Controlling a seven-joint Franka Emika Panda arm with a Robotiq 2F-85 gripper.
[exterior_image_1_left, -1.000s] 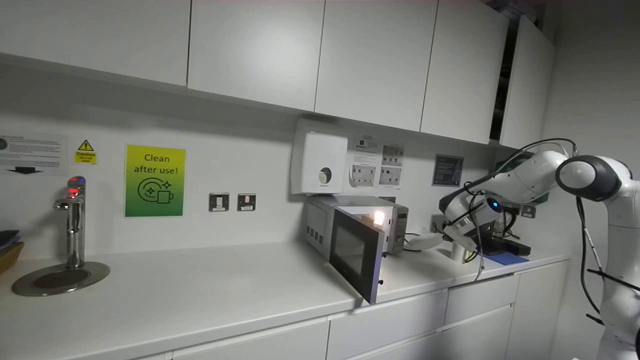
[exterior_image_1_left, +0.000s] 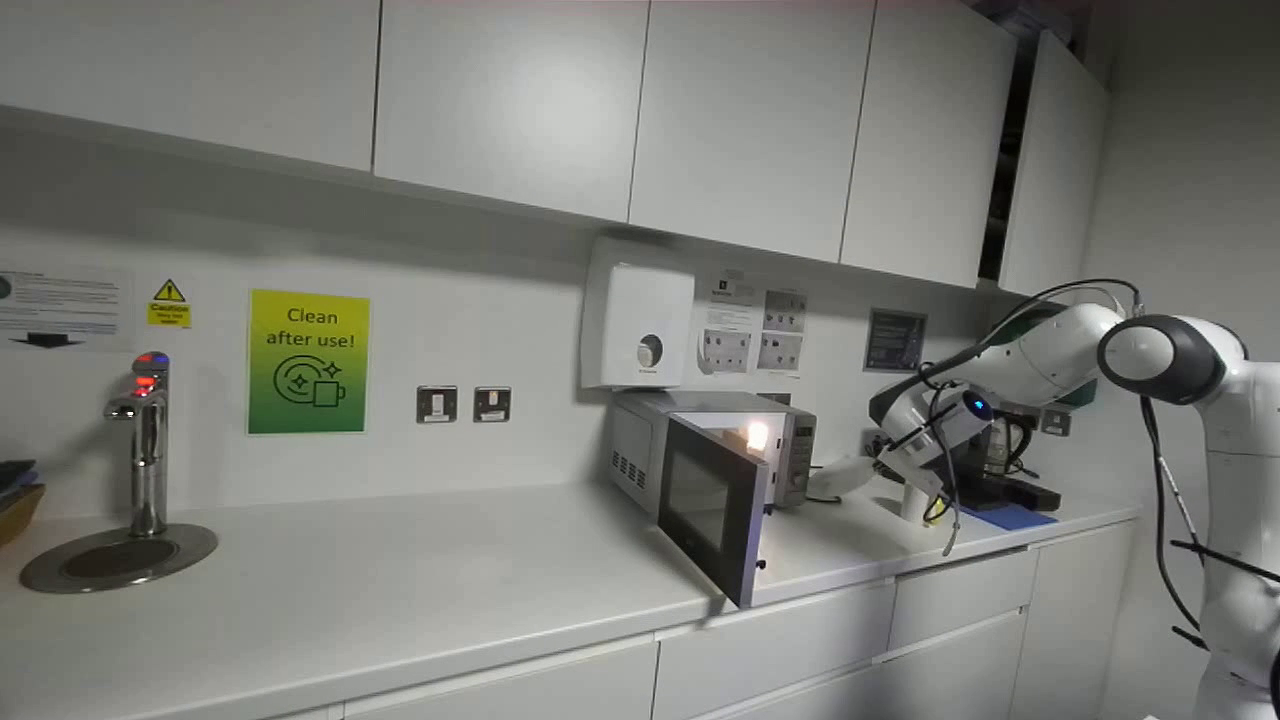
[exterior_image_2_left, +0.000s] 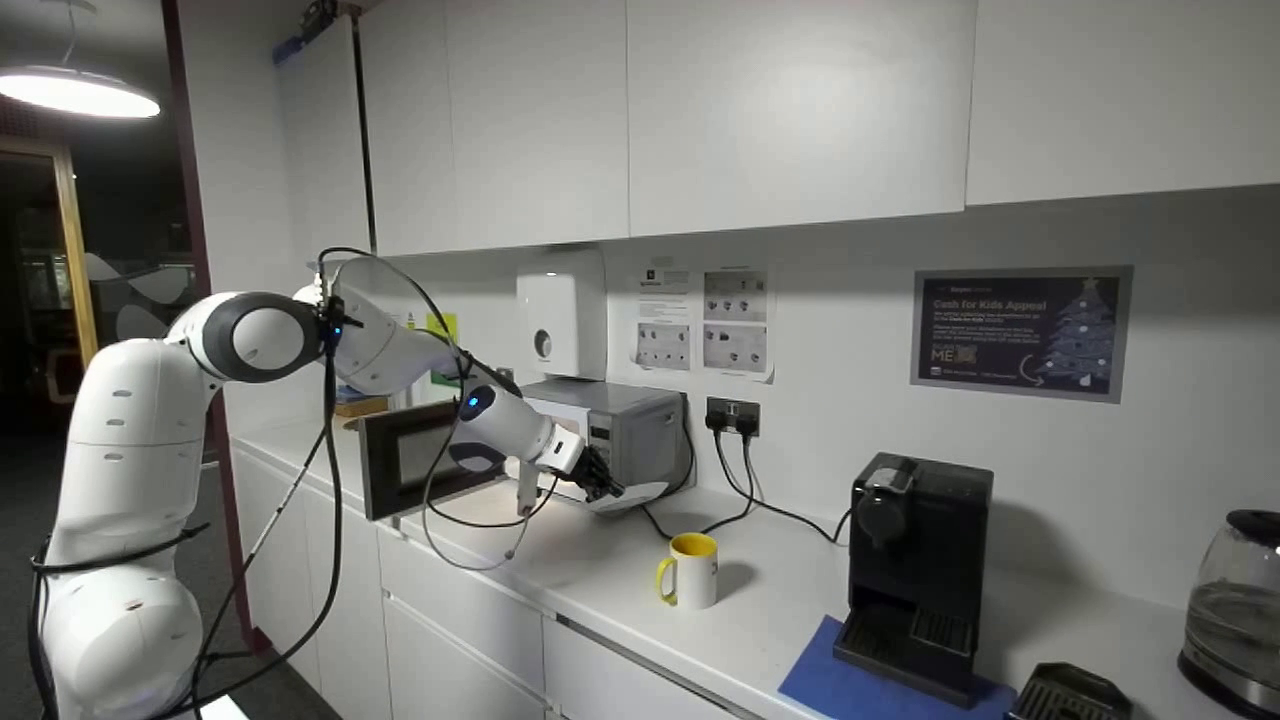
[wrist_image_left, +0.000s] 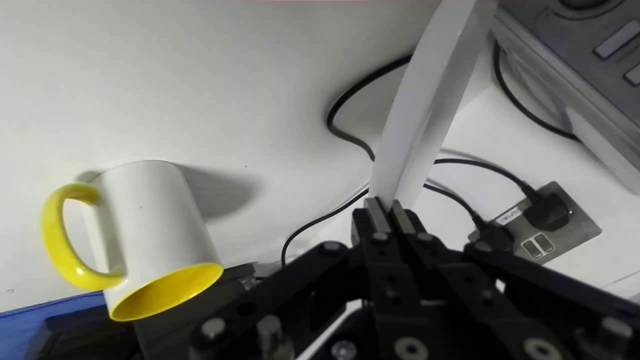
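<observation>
My gripper is shut on a white plate, and its fingertips pinch the plate's rim. In exterior view 2 the gripper (exterior_image_2_left: 608, 485) is above the counter in front of the microwave (exterior_image_2_left: 654, 438), with the plate (exterior_image_2_left: 626, 497) stretching toward the microwave's base. The microwave door (exterior_image_1_left: 714, 504) stands wide, and the lamp inside is lit. A white mug (exterior_image_2_left: 693, 570) with a yellow handle and yellow inside is upright on the counter, apart from the gripper; the wrist view shows this mug (wrist_image_left: 150, 216) to the left.
Black cables (exterior_image_2_left: 744, 474) run from a wall socket (exterior_image_2_left: 733, 416) behind the gripper. Past the mug are a black coffee machine (exterior_image_2_left: 918, 564) on a blue mat (exterior_image_2_left: 822, 666) and a glass jug (exterior_image_2_left: 1236, 600). Left of the microwave, the counter (exterior_image_1_left: 420, 564) is clear as far as the tap (exterior_image_1_left: 148, 456).
The arm has shifted slightly left in exterior view 1, toward the microwave, and the white plate has moved a little with it. The door and mug appear unmoved.
</observation>
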